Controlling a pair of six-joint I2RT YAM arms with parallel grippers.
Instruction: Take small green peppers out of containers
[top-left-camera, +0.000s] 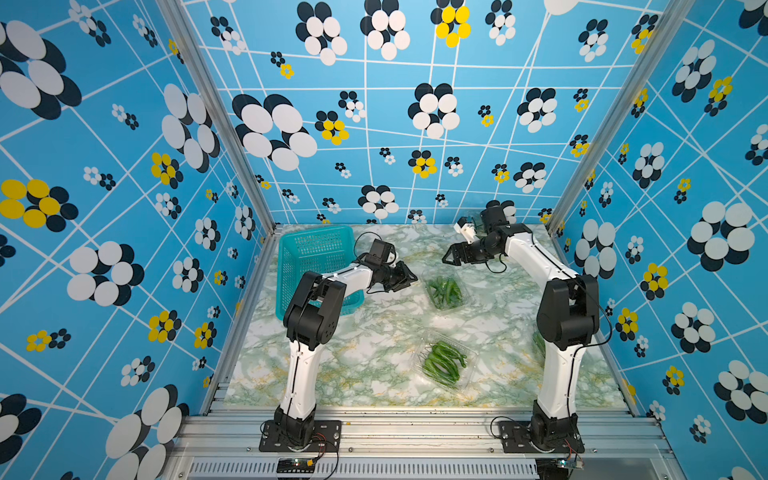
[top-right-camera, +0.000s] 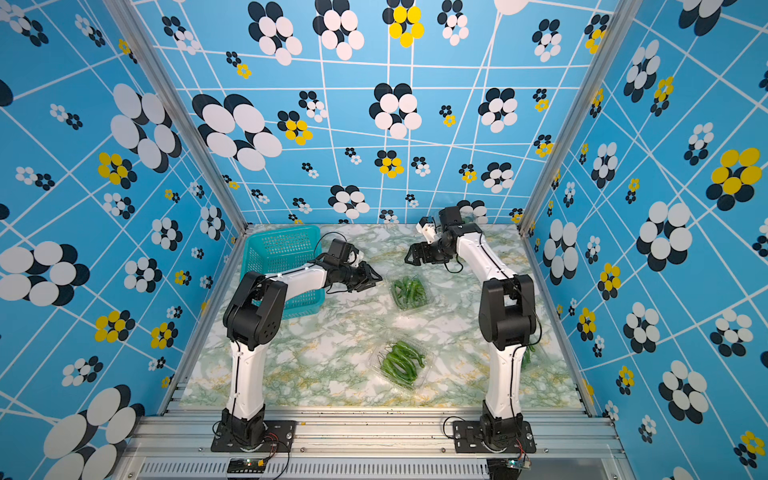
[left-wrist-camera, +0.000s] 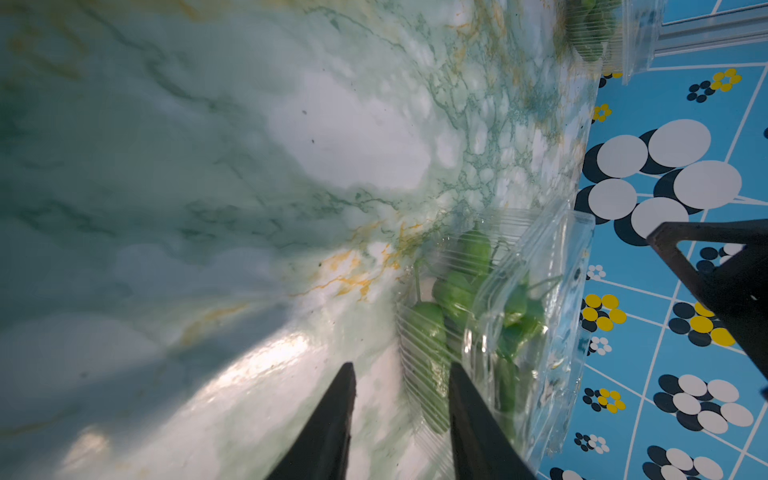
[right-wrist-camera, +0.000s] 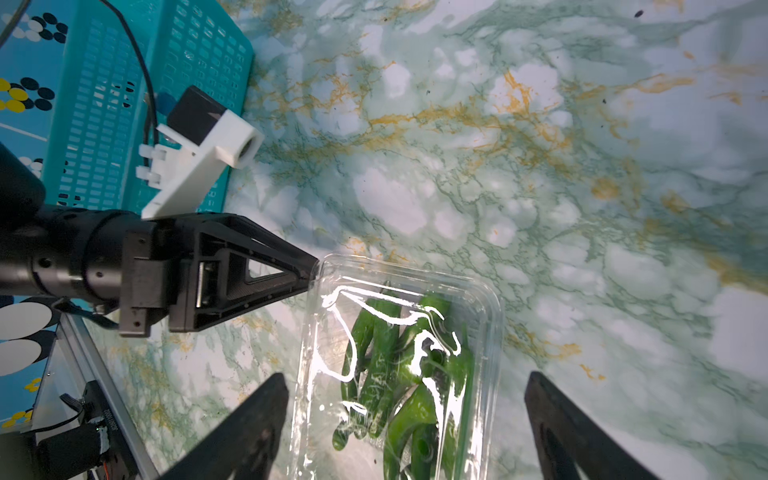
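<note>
A clear plastic container of small green peppers (top-left-camera: 445, 293) (right-wrist-camera: 404, 376) sits mid-table, shiny on top. My left gripper (top-left-camera: 404, 278) is just left of it; its fingertips are apart at the container's near side in the left wrist view, with no pepper held. My right gripper (top-left-camera: 451, 254) is above and behind the container, open, with its blurred fingers either side of it in the right wrist view. A second pepper container (top-right-camera: 402, 364) lies nearer the front.
The teal basket (top-left-camera: 296, 244) stands at back left, partly behind my left arm. More greens (top-right-camera: 526, 353) lie at right, mostly hidden by the right arm. The marble table (top-left-camera: 256, 360) is clear at front left.
</note>
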